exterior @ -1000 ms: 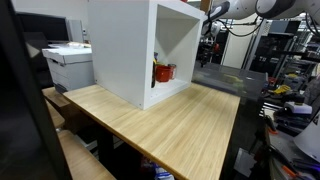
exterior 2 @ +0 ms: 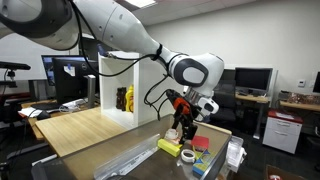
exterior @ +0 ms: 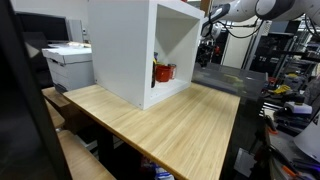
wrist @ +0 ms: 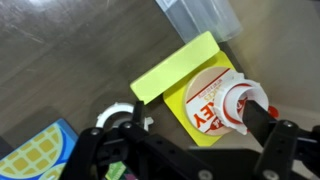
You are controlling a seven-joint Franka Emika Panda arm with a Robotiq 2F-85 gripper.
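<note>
My gripper stands open in the wrist view, its dark fingers [wrist: 258,120] apart at the lower edge. Between and ahead of them lies a yellow piece [wrist: 178,107] with a round, pale lettered disc on it. A white cup-like ring [wrist: 240,100] lies over the disc's right side, close to the right finger. A pale yellow bar [wrist: 175,66] is just beyond. In exterior view 2, the gripper [exterior 2: 182,126] points down over the cluttered table; its fingertips are too small to make out clearly there.
A white ring [wrist: 118,113] and a blue-and-yellow box [wrist: 35,155] lie left of the gripper. A clear plastic container [wrist: 200,16] is at the top. In exterior view 1, a white shelf [exterior: 120,50] holds a red can [exterior: 163,73]; the wooden tabletop [exterior: 165,130] before it is clear.
</note>
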